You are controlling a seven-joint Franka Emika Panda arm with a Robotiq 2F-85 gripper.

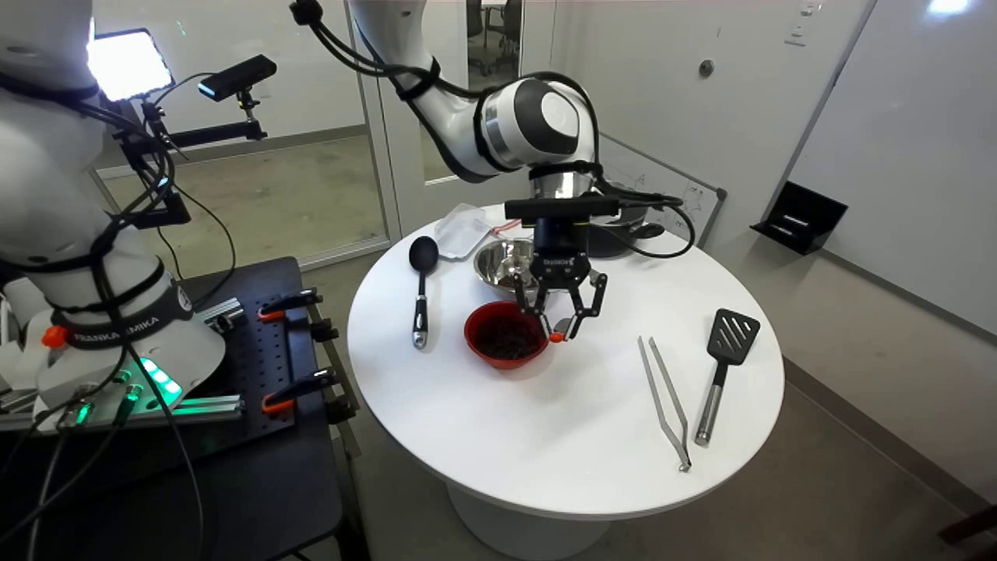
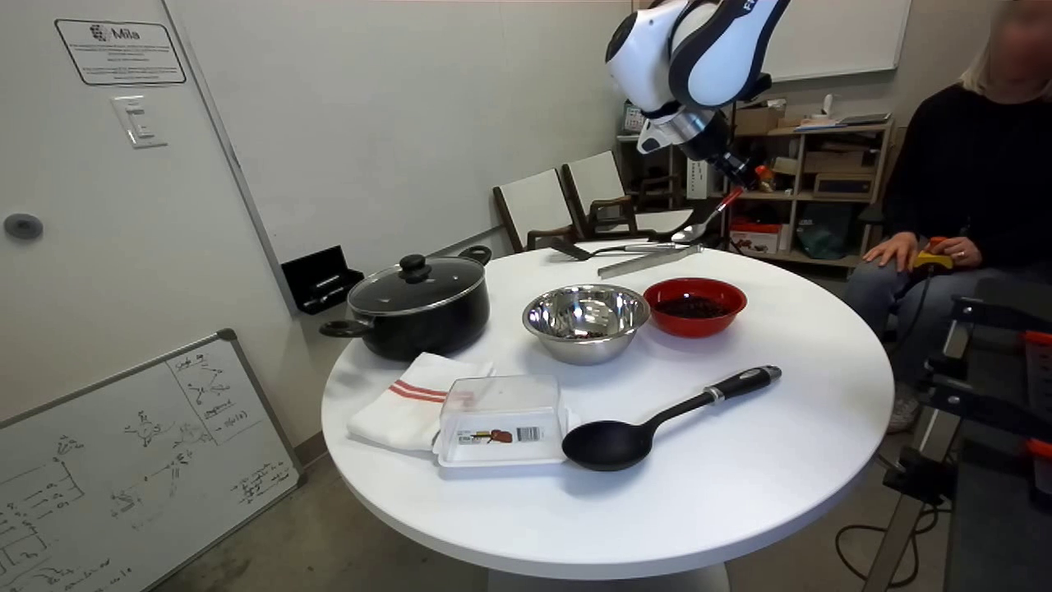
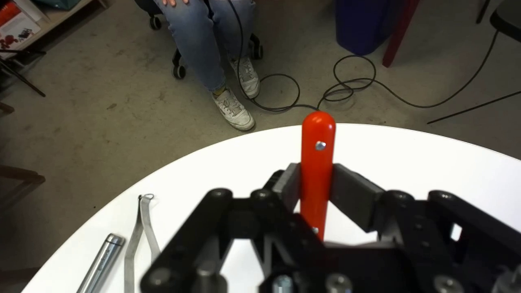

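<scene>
My gripper (image 1: 558, 329) is shut on the red handle (image 3: 317, 166) of a spoon, which stands between its two pads in the wrist view. In the second exterior view the spoon's metal bowl (image 2: 688, 233) hangs below the red handle; whether it carries anything cannot be made out. A red bowl (image 1: 478, 347) with dark contents sits on the table, just left of the gripper in the first exterior view. Behind it stands a steel bowl (image 2: 584, 345) with a little something brown inside, partly hidden by the gripper in the first exterior view.
Metal tongs (image 1: 674, 425) and a slotted spatula (image 1: 734, 338) lie at the right of the table. A black ladle (image 1: 422, 257) lies left. A lidded black pot (image 2: 424, 314), a white towel (image 2: 399, 414) and a clear container (image 2: 503, 419) occupy the far side. The front is clear.
</scene>
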